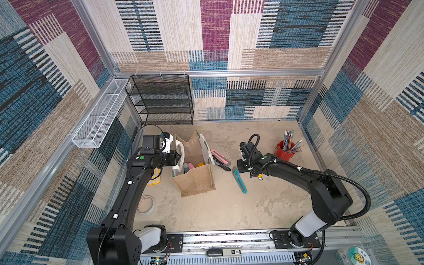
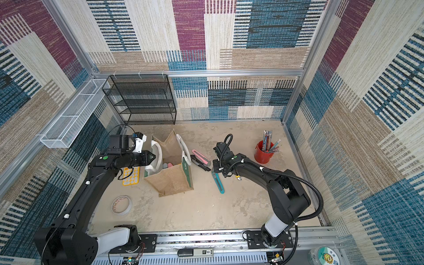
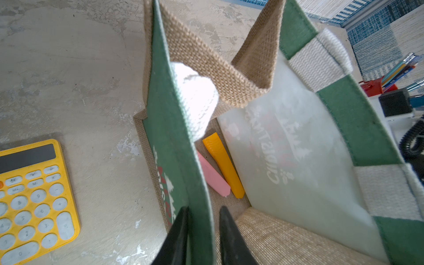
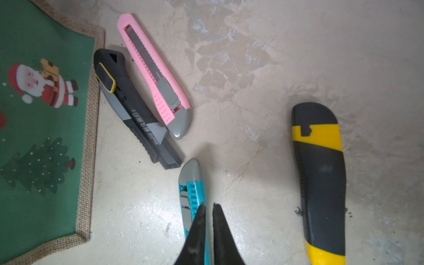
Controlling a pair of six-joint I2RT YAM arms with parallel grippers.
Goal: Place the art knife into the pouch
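Observation:
The pouch (image 1: 194,181), burlap outside with a green and white side, stands with its mouth spread. My left gripper is shut on its green rim. Inside lie a yellow knife (image 3: 223,163) and a pink one (image 3: 214,176). My right gripper hangs over the table right of the pouch, fingers a narrow gap apart. A teal art knife (image 4: 196,194) lies beneath, partly hidden by one finger; I see no grip on it. A pink knife (image 4: 152,66), a black knife (image 4: 137,110) and a black-and-yellow knife (image 4: 320,176) lie nearby.
A red pencil cup (image 1: 284,152) stands to the right. The yellow calculator (image 3: 35,194) and a tape roll (image 1: 145,205) lie left of the pouch. A black wire rack (image 1: 163,99) stands at the back. The front middle of the table is clear.

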